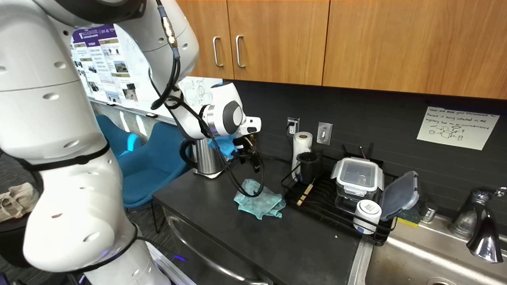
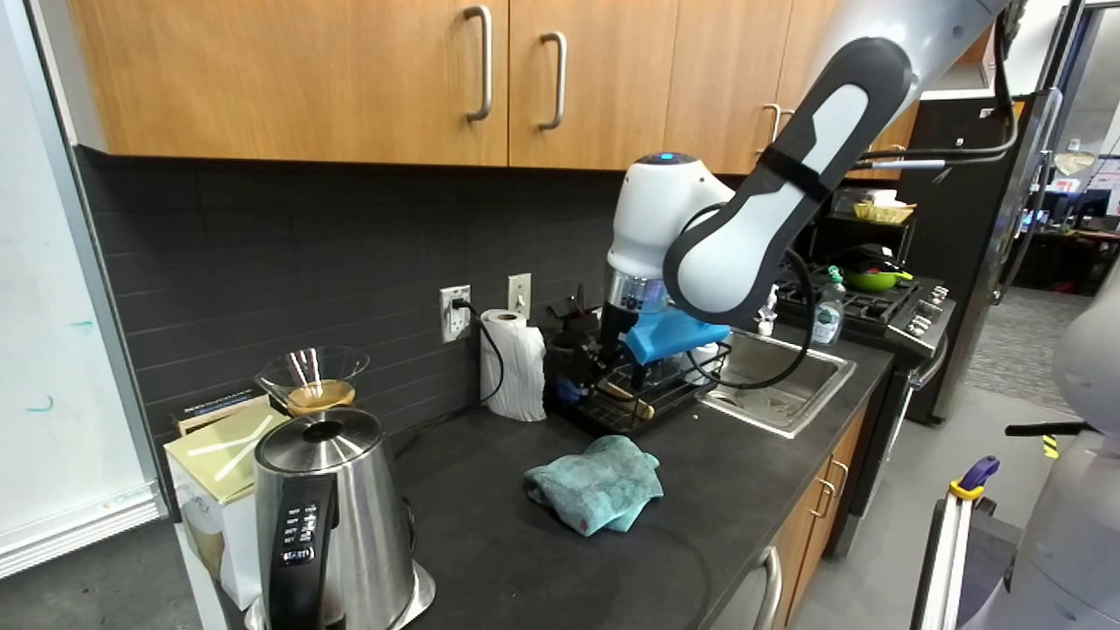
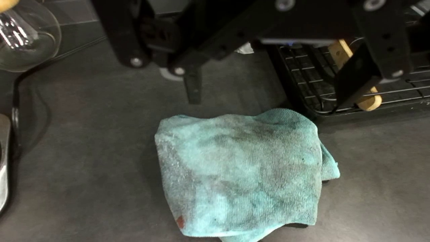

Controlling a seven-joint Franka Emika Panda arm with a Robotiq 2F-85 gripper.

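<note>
A teal cloth lies crumpled on the dark counter, greyish with stains and with a small reddish patch at one corner. Exterior view 2 shows the same cloth in front of the dish rack. In the wrist view my gripper stands open, its dark fingers wide apart and nothing between them. Seen from exterior view 1, the gripper hangs above the counter, higher than the cloth and apart from it; the cable partly hides it there.
A black dish rack holds containers, a white cup and a wooden-handled tool. Near it stands a paper towel roll. A steel kettle and glass dripper occupy the counter's other end. Counter in front of the cloth is bare.
</note>
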